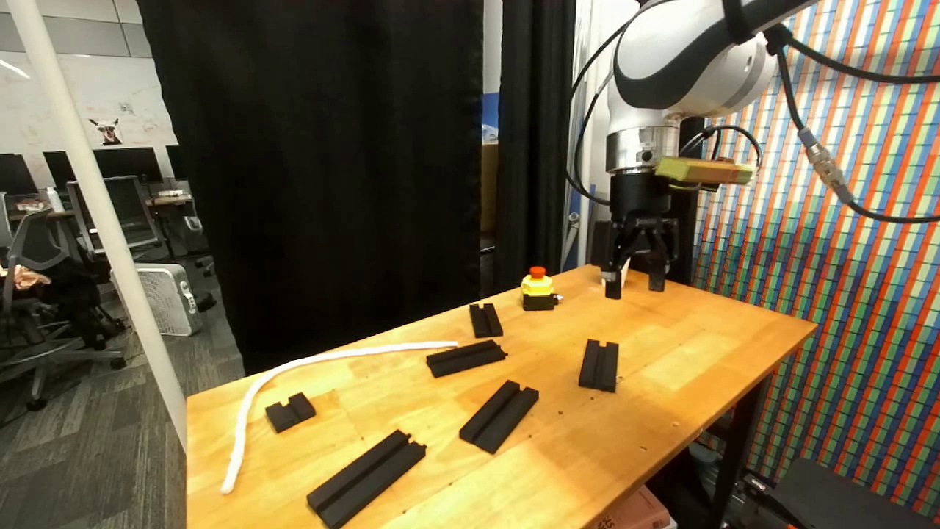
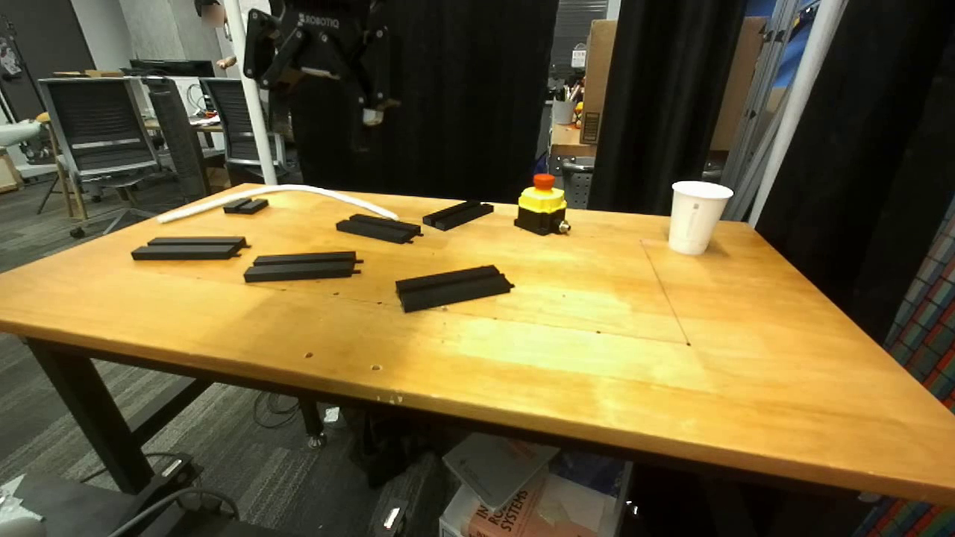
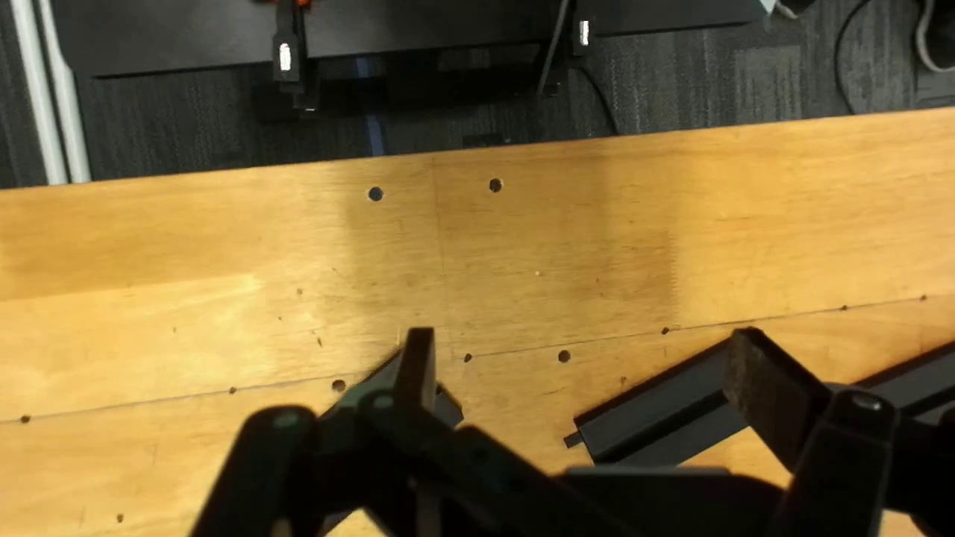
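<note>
My gripper hangs above the table with its fingers wide apart and nothing between them. In the wrist view, one black grooved block (image 3: 445,407) is partly hidden under the left finger. A second block (image 3: 662,412) runs beneath the right finger, and part of a third (image 3: 922,380) shows at the right edge. Exterior view 1 shows several such blocks lying flat and apart, among them a long front one (image 1: 368,480), a middle one (image 1: 499,416), one to the right (image 1: 599,366) and a short one (image 1: 291,411).
A white bent strip (image 1: 339,354) lies along the back left of the table. The yellow-and-red emergency button (image 2: 542,206) stands at the rear, with a white paper cup (image 2: 698,218) to its right. Bare tabletop (image 2: 627,358) stretches across the front and right.
</note>
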